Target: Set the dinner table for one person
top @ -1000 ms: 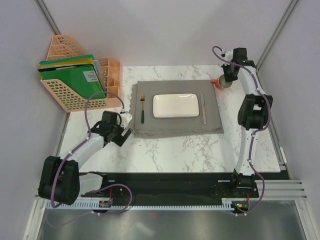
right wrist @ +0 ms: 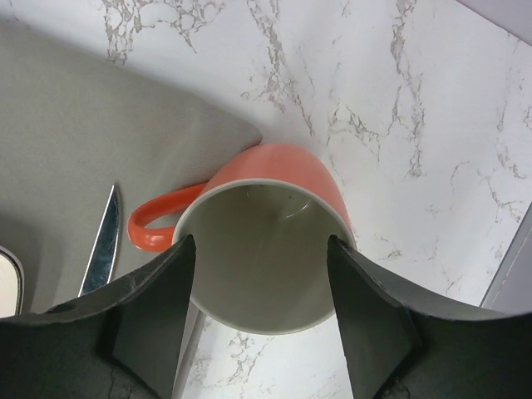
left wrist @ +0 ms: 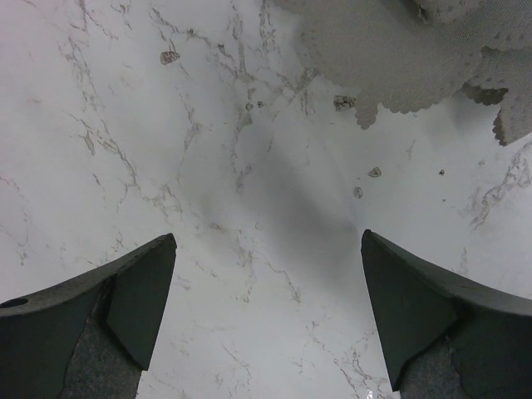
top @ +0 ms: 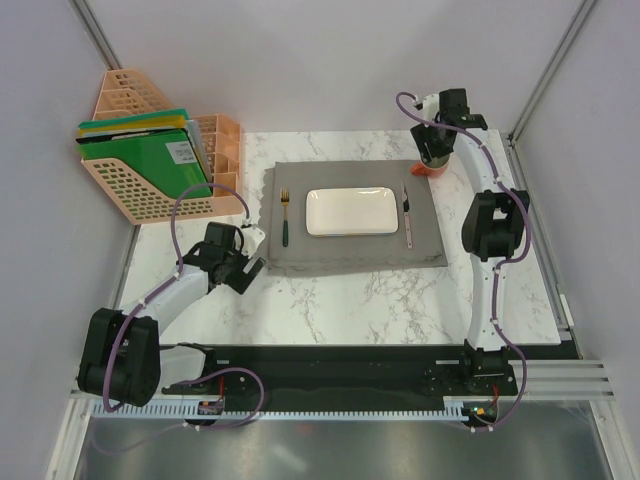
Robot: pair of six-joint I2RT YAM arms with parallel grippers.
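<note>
An orange mug (right wrist: 287, 166) with a pale inside stands at the far right corner of the grey placemat (top: 345, 258), its handle (right wrist: 154, 220) toward the mat. My right gripper is open, fingertips at either side of the mug's rim. On the mat, the white rectangular plate (top: 351, 211) lies in the middle. The fork (top: 285, 218) is left of it and the knife (top: 407, 217) right of it. My left gripper (top: 254, 257) stands open and empty by the mat's near left corner; its wrist view shows bare marble between the fingers.
An orange basket (top: 228, 165) holding green folders (top: 150, 165) occupies the back left. Marble in front of the mat (top: 370, 305) is clear. Side walls bound the table, the right one close to the right arm.
The right gripper has moved left, and the mug has shifted left with it, closer to the mat's corner. The left arm, plate, fork and knife have stayed put.
</note>
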